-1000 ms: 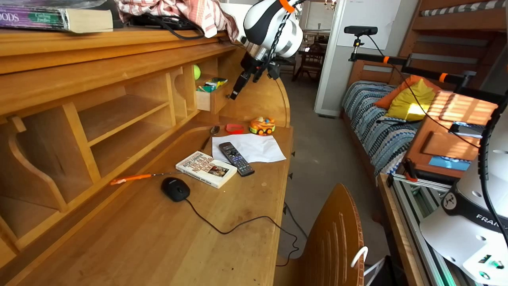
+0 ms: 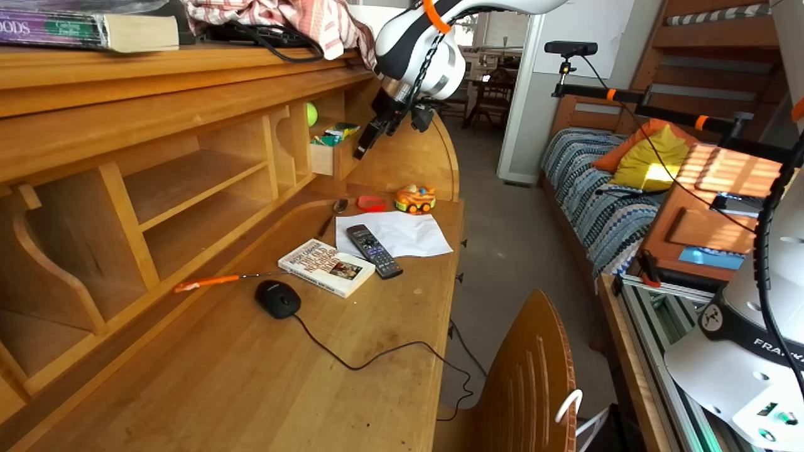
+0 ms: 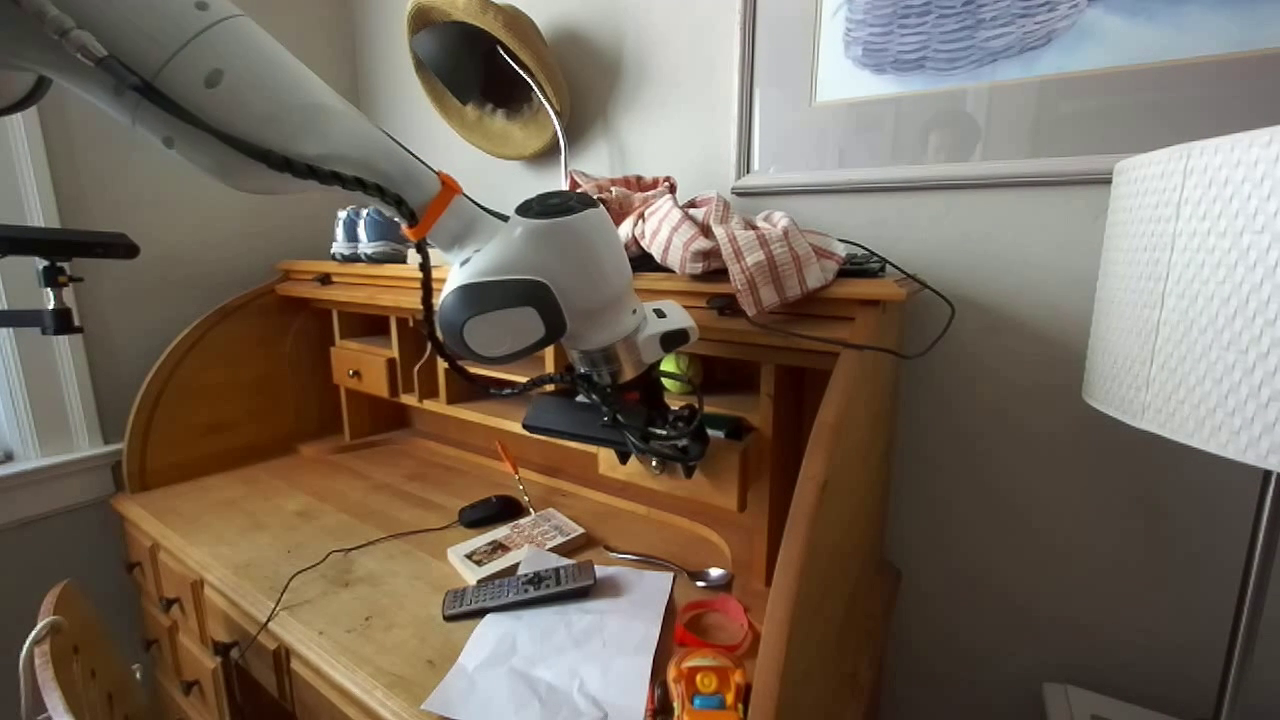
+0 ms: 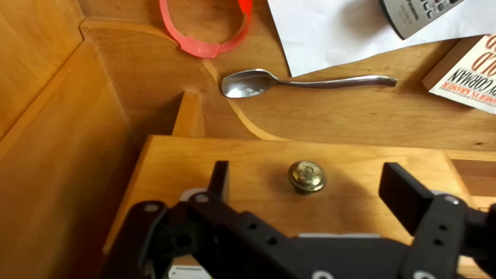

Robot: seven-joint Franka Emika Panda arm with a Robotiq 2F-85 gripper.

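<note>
A small wooden drawer [image 2: 322, 159] stands pulled out of the desk's cubby row, with colourful packets [image 2: 336, 134] inside. Its round brass knob [image 4: 307, 176] appears between my spread fingers in the wrist view. My gripper is open and holds nothing. In exterior view 1 the gripper [image 2: 359, 154] overlaps the front of the drawer. From the other side, the gripper [image 3: 657, 466] hangs in front of the drawer face [image 3: 708, 478]. Neither finger touches the knob.
Below lie a spoon [image 4: 251, 83], a red ring [image 4: 200, 47], white paper [image 4: 325, 42], a remote [image 2: 374, 251], a book [image 2: 326, 267] and an orange toy car [image 2: 415, 199]. The desk's curved side wall [image 3: 828, 480] rises close by. The front of the desktop is mostly clear.
In exterior view 1, my arm and gripper have shifted a little left, toward the drawer front, and the gripper is more tilted. The drawer and the desk items look unmoved.
</note>
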